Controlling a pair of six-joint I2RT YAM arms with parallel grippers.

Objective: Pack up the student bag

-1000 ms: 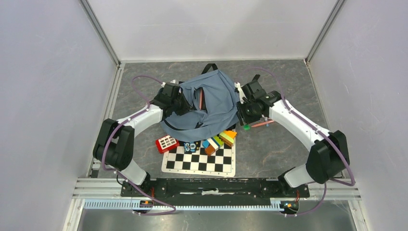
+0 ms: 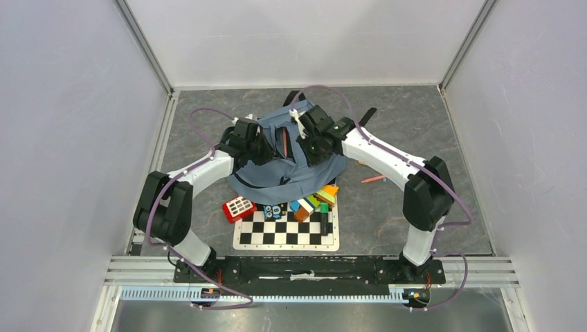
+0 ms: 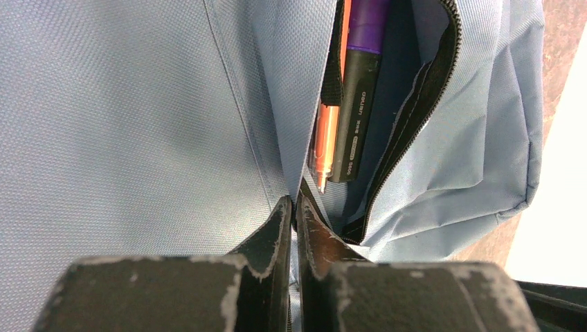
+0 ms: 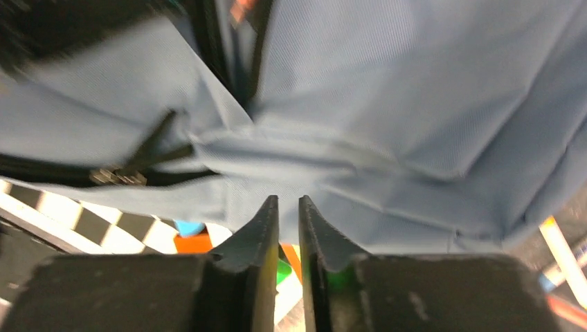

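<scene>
The blue-grey bag [image 2: 284, 181] lies with its pocket unzipped. Inside it, the left wrist view shows an orange pen [image 3: 327, 138] and a black marker [image 3: 355, 114] with a purple cap. My left gripper is shut on the pocket's fabric edge. Above the bag's right part is my right gripper, slightly open with an empty gap between its fingers. A black marker with a green cap [image 2: 324, 220] lies on the checkerboard [image 2: 287, 238], just below the bag's front edge in the top view.
Colored blocks [image 2: 304, 207] and a dark patterned item [image 2: 275, 211] lie on the board, with a red calculator-like item [image 2: 239, 208] at its left corner. An orange pen [image 2: 374, 178] lies right of the bag. The floor at the lower right is clear.
My right gripper moved left over the bag from beside it. The green-capped marker went from that gripper onto the checkerboard. The left arm stayed put.
</scene>
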